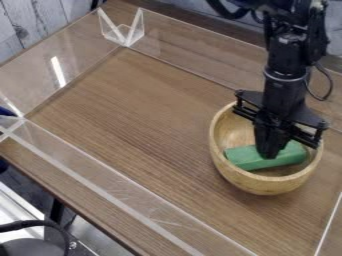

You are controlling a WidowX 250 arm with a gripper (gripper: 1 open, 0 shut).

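Note:
A black robot gripper [278,134] hangs from the upper right, its fingertips down inside a round wooden bowl [263,183] on the right of the table. A green block [249,159] lies in the bowl directly under the fingertips, which hide part of it. Whether the fingers touch or hold the block is unclear.
The wooden table [114,120] is bare across its left and middle. A clear plastic V-shaped piece is at the upper left. A black cable or object [27,227] shows at the lower left edge.

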